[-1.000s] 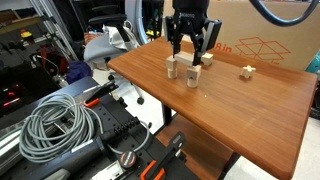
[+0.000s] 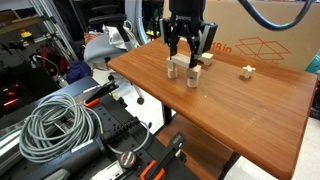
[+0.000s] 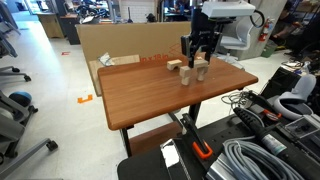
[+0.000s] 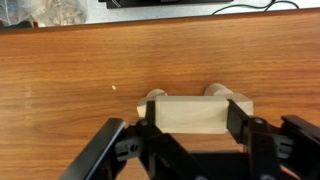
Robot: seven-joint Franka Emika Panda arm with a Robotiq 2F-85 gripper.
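Observation:
My gripper (image 2: 187, 50) points down over the table and is shut on a pale wooden block (image 4: 190, 116). In the wrist view the block spans the gap between the two dark fingertips. Two short pale posts stand beneath it: a left post (image 2: 171, 70) and a right post (image 2: 193, 77). The block (image 2: 183, 61) lies level across their tops, bridge-like; whether it touches both cannot be told. The wrist view shows only the far ends of the posts, past the block's edge.
On the brown wooden table (image 2: 245, 105), a small pale piece (image 2: 247, 72) lies to the right, and another pale block (image 2: 207, 61) sits behind the gripper. A cardboard panel (image 2: 265, 38) stands along the back. The table's right and front parts are otherwise clear.
Over the last second my gripper and the block have come down slightly toward the post tops. Little differs between a second ago and now. The posts look unmoved.

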